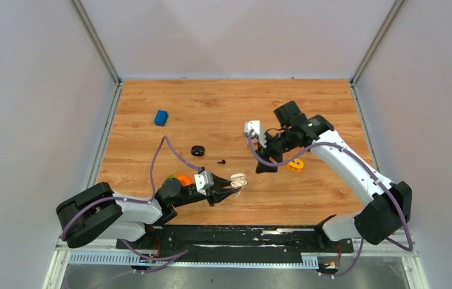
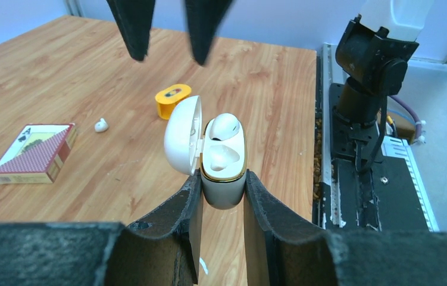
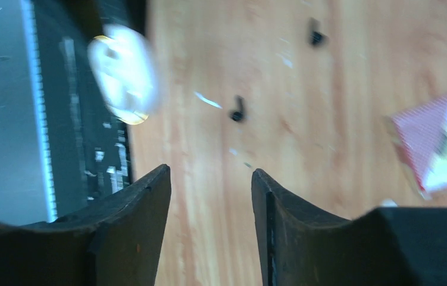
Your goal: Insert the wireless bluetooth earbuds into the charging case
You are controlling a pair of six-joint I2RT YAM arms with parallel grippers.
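My left gripper is shut on the white charging case (image 2: 224, 196), held upright with its lid (image 2: 183, 136) swung open. A rounded white earbud (image 2: 225, 126) appears to sit in the far slot; the near slot (image 2: 221, 156) looks like an empty hollow. Another white earbud (image 2: 101, 125) lies on the table beyond the case, near the patterned box. My right gripper is open, with bare table showing between its fingers. In the left wrist view its dark fingertips (image 2: 139, 47) hang above and behind the case, apart from it.
The patterned box (image 2: 33, 152) and a yellow object (image 1: 295, 164) lie on the right half of the table. A black case (image 1: 197, 150), a small dark piece (image 1: 221, 161) and a blue block (image 1: 160, 118) are farther left. The back of the table is clear.
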